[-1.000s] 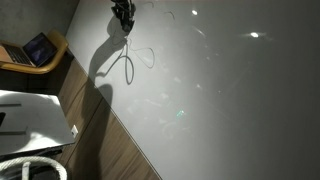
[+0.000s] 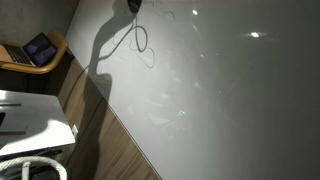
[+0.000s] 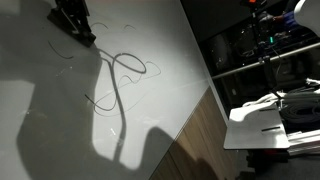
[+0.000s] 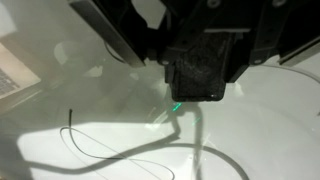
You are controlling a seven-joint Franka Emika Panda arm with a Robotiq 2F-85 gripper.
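At the top edge of exterior view 1 my gripper (image 2: 134, 7) is partly cut off, with the looped shadow of a cable (image 2: 142, 40) below it. Exterior view 2 has the gripper (image 3: 84, 38) at upper left, over the pale surface, with thin dark drawn lines and a looped shadow nearby. From the wrist, a dark block-like thing (image 4: 198, 78) shows between the fingers, and the fingers look shut on it. Its exact kind is too dark to tell. A thin dark cable (image 4: 105, 157) curves over the surface below, among broad grey shadows. Where the cable joins the block is unclear.
The large pale surface (image 2: 220, 110) is mostly bare, with a small green mark (image 2: 181, 114) on it. Beyond its edge lie a wooden floor (image 2: 120, 150), a chair holding a laptop (image 2: 40, 48) and a white table (image 2: 40, 115).
In exterior view 1 the gripper has moved up and to the right, toward the top edge of the picture. The cable's looped shadow and the arm's shadow have shifted with it.
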